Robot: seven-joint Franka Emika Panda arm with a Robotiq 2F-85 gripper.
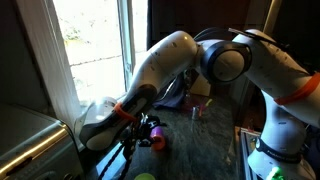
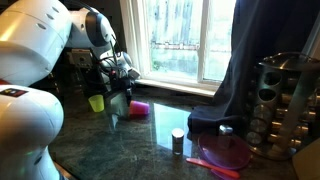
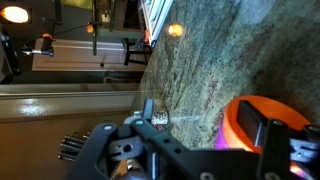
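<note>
A pink cup (image 2: 139,108) lies on its side on the dark tabletop, near the window in exterior view 2. Its orange-looking rim (image 3: 236,128) fills the lower right of the wrist view. My gripper is beside the cup's mouth, its fingers apart. One finger (image 3: 275,140) overlaps the cup's opening, while the other is outside the rim, with a gap showing between it and the cup. In exterior view 1 the dark fingers crowd against the left side of the cup (image 1: 158,141); contact is hard to judge there.
A yellow-green cup (image 2: 96,103) stands near the arm. A silver-topped can (image 2: 178,141), a magenta plate (image 2: 222,153) and a red-handled utensil (image 2: 213,168) lie further along the table, beside a spice rack (image 2: 268,105). The middle tabletop is clear.
</note>
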